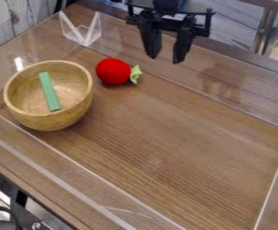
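My black gripper (167,40) hangs at the top centre of the camera view, open, with nothing visible between its fingers. Below and to its left lies a red tomato-like object (112,72) with a green tip. At the left, a wooden bowl (69,108) holds a green bar-shaped object (49,90).
A clear V-shaped holder (84,29) stands at the upper left. The wooden table (177,162) is bare across the middle, right and front. A dark round object sits at the bottom left corner.
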